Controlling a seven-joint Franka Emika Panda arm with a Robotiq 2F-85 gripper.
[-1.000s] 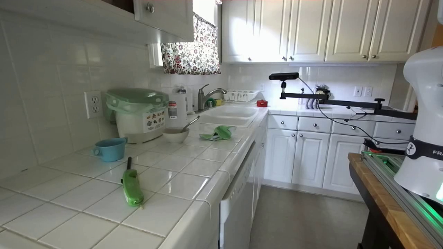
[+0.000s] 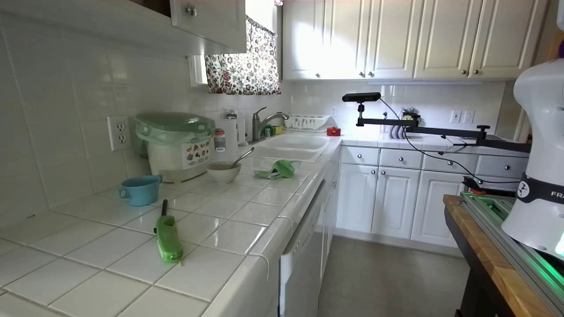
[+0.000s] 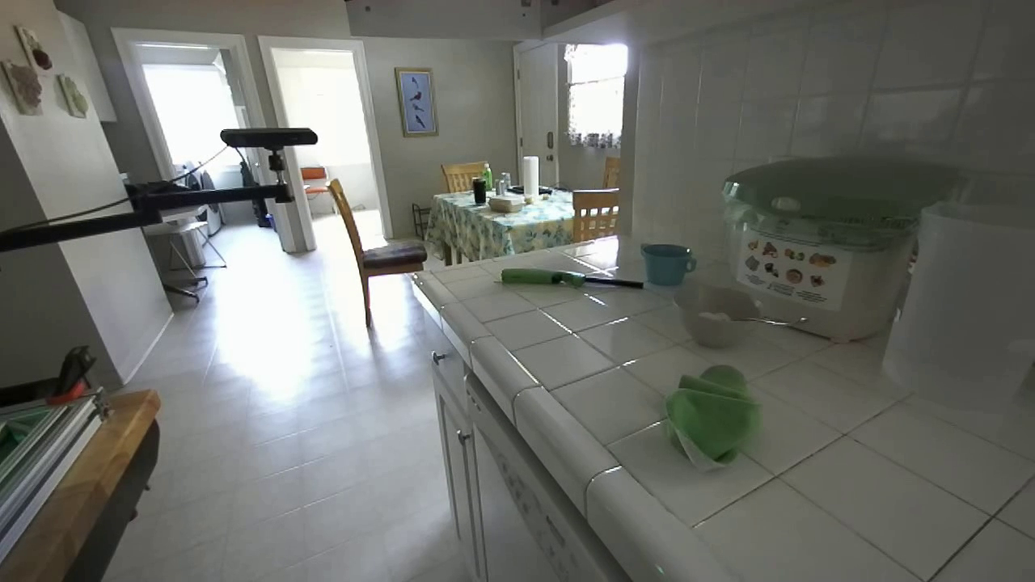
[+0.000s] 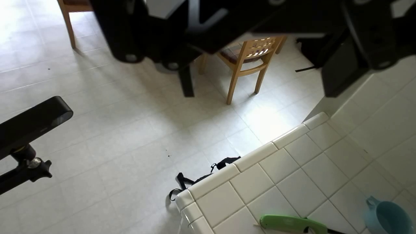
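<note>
My gripper stands open in the wrist view, its dark fingers far apart with nothing between them. It is above the floor and the counter's end, clear of every object. A green lighter with a black nozzle (image 2: 168,239) lies on the white tiled counter (image 2: 222,236). Behind it, near the wall, stands a teal cup (image 2: 140,191). Farther along are a pale bowl (image 3: 715,328) with a spoon in it and a crumpled green cloth (image 3: 713,417). In the exterior views the gripper is out of sight.
A large bin with a green lid (image 2: 177,150) stands against the wall before the sink (image 2: 296,141). A camera on a black boom (image 4: 33,123) juts in at the left of the wrist view. Wooden chairs (image 4: 249,64) stand on the floor beyond. The counter's near end is mostly clear.
Objects on the counter have not moved. At the far right edge of exterior view 1, a dark sliver now shows above the arm's white base.
</note>
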